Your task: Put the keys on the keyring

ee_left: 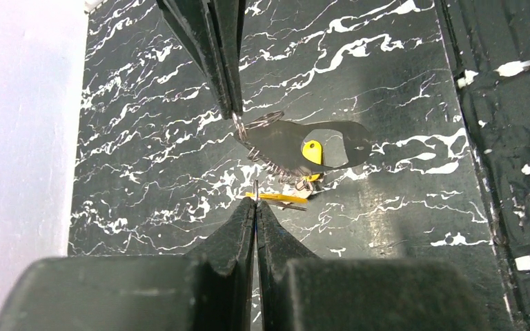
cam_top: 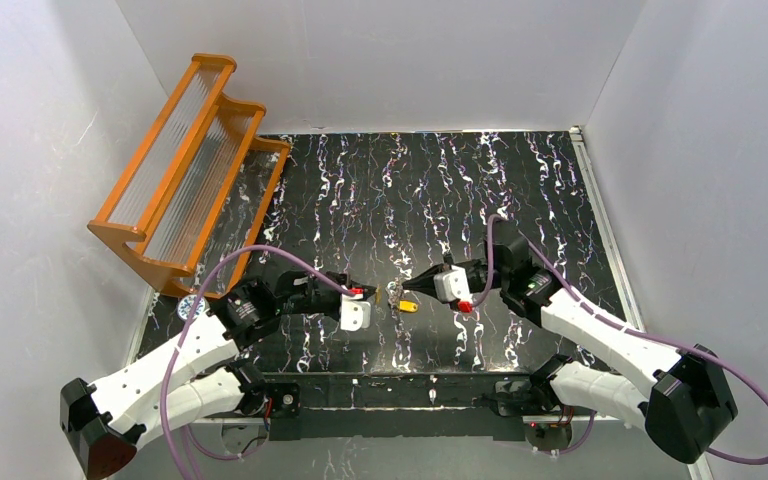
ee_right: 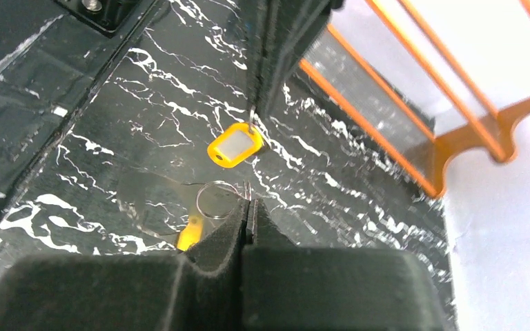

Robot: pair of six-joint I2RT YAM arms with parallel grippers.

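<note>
My left gripper is shut, with a thin metal bit at its fingertips. Close to those tips is a yellow-rimmed tag with a white label, seen edge-on in the left wrist view. My right gripper is shut on the keyring, whose thin wire ring (ee_right: 215, 201) shows beside its fingertips. From there a small metal chain (ee_left: 269, 164) trails down. A dark flat piece with a cutout (ee_left: 266, 143) and another yellow tag (ee_left: 312, 152) are beside the chain. How the ring and the left tag's link meet is too small to tell.
An orange wooden rack (cam_top: 165, 185) with clear ribbed panels stands at the back left. Black marbled flooring (cam_top: 440, 190) is clear behind the arms. A dark ledge (cam_top: 400, 388) runs along the front, and pale walls close in the sides.
</note>
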